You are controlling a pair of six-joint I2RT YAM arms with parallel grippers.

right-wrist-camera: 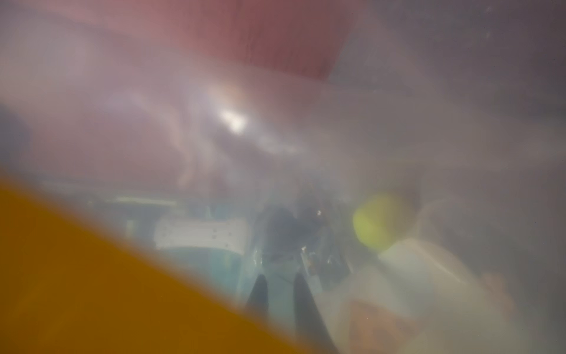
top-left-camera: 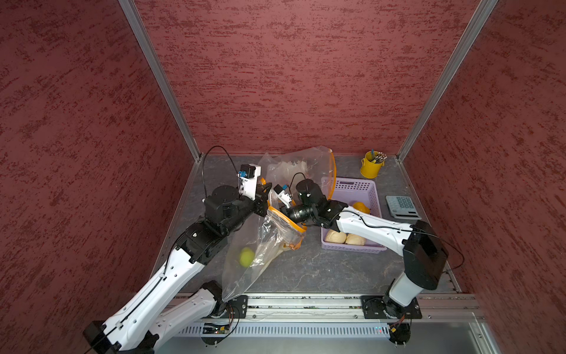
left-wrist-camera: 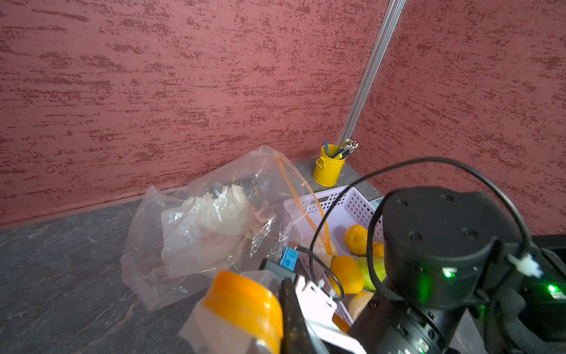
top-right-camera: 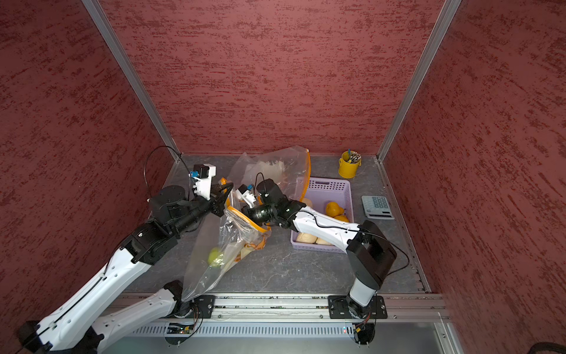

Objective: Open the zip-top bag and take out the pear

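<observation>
The clear zip top bag (top-left-camera: 265, 247) hangs with its orange-edged mouth facing up and right. Low inside it shows the yellow-green pear (top-left-camera: 246, 257), also visible through hazy plastic in the right wrist view as a rounded pear (right-wrist-camera: 382, 221). At the bag's upper rim, my left gripper (top-left-camera: 265, 197) is shut on the orange edge (left-wrist-camera: 244, 306). My right gripper reaches in at the mouth, above and away from the pear. Its fingertips show a narrow gap through the blur; whether anything sits between them is unclear.
Behind stands another clear bag (left-wrist-camera: 200, 236) with something white inside. A lilac basket (top-left-camera: 348, 247) of fruit and pale round items lies under the right arm. Further right are a yellow bucket (top-left-camera: 370, 168) and a calculator (top-left-camera: 402, 206). Bare table lies in front.
</observation>
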